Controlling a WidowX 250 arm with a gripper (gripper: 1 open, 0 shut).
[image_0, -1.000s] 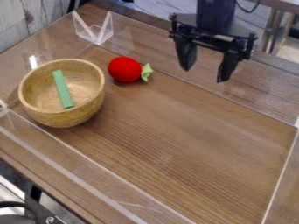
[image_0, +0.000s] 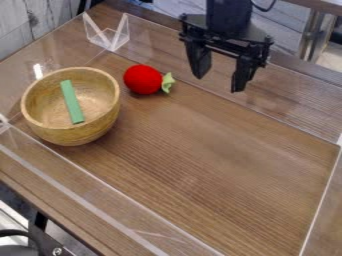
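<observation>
My black gripper (image_0: 218, 64) hangs at the upper middle, above the table, its two fingers pointing down and spread apart with nothing visible between them. To its left a red object with a green top (image_0: 144, 79), like a toy vegetable, lies on the wood. At the left a wooden bowl (image_0: 100, 124) holds a green stick-like piece (image_0: 71, 105).
A clear plastic container (image_0: 107, 31) stands at the back left. The middle, right and front of the wooden table (image_0: 214, 180) are bare. A black cable shows at the lower left edge.
My gripper has shifted left, towards the red object, compared with a second ago. The objects on the table have not moved.
</observation>
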